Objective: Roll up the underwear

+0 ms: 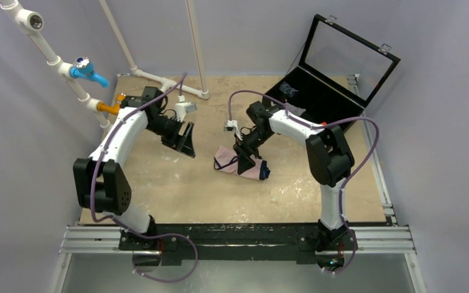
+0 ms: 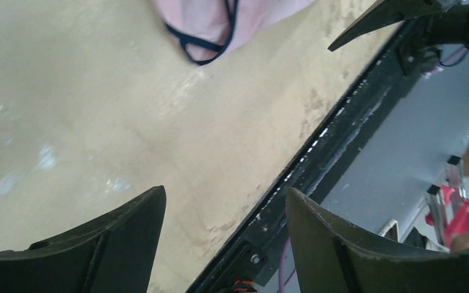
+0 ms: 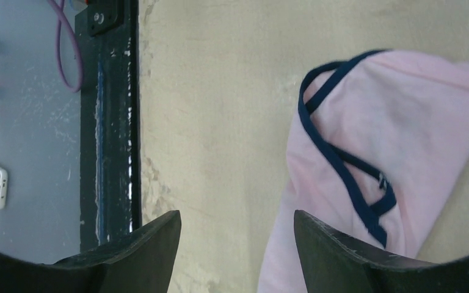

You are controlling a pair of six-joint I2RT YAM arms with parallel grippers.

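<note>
The pink underwear [image 1: 229,160] with navy trim lies folded on the middle of the table, its band ends dark at the right. It also shows at the top of the left wrist view [image 2: 250,18] and fills the right side of the right wrist view [image 3: 415,104]. My left gripper [image 1: 182,141] is open, raised left of the cloth, nothing between its fingers. My right gripper [image 1: 244,155] hangs over the cloth, open, with the pink fabric below and beyond its fingertips.
An open black case [image 1: 299,85] stands at the back right. White pipes with a blue tap [image 1: 88,72] and an orange tap occupy the left and back. The front table area [image 1: 220,204] is clear.
</note>
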